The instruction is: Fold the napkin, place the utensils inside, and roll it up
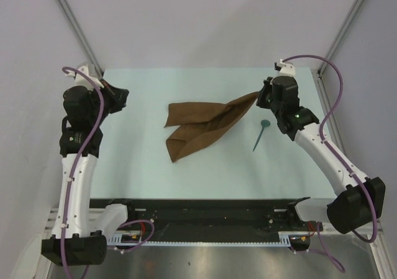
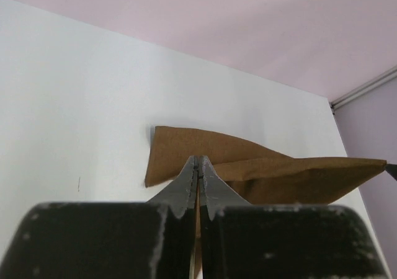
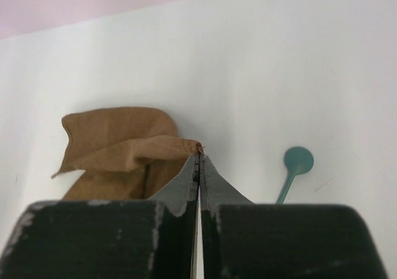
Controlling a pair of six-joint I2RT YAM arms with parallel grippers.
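Note:
A crumpled brown napkin [image 1: 198,127] lies on the white table, its right end lifted to my right gripper [image 1: 260,99], which is shut on that corner, as the right wrist view [image 3: 197,167] also shows. My left gripper [image 1: 121,96] is raised over the table's left side, apart from the napkin; it is shut with nothing visible between its fingers. A teal utensil with a round head [image 3: 298,160], which looks like a spoon, lies right of the napkin, below my right gripper.
The table [image 1: 217,180] is clear in front of the napkin and along its left side. Pale walls border it at the back and sides.

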